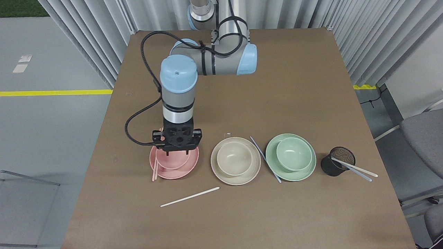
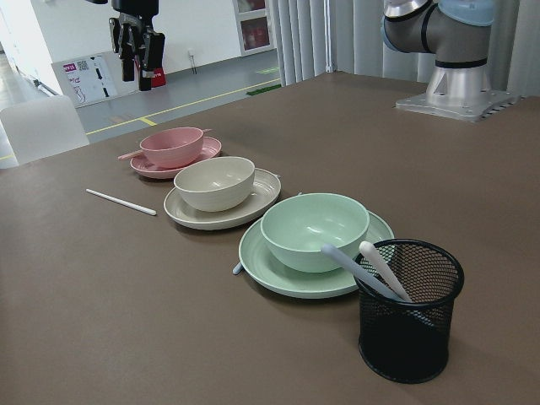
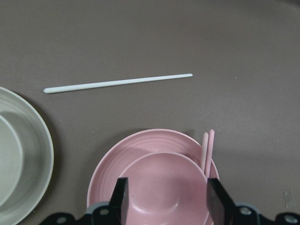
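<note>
My gripper (image 1: 177,153) hangs above the pink bowl (image 3: 164,187) on its pink plate (image 3: 108,168); in the wrist view its two fingers stand apart, open, with the bowl visible between them. Pink chopsticks (image 1: 155,170) lie at the plate's side. A single white chopstick (image 1: 189,197) lies on the table in front. Beside the pink set are a cream bowl (image 1: 234,157) on a cream plate and a green bowl (image 1: 294,154) on a green plate, with a blue-grey chopstick (image 1: 274,172) between them.
At the right, a black mesh cup (image 2: 403,337) holds a white and a blue-grey chopstick. The table (image 1: 232,220) is clear at the front, and its middle behind the plates is free apart from my arm.
</note>
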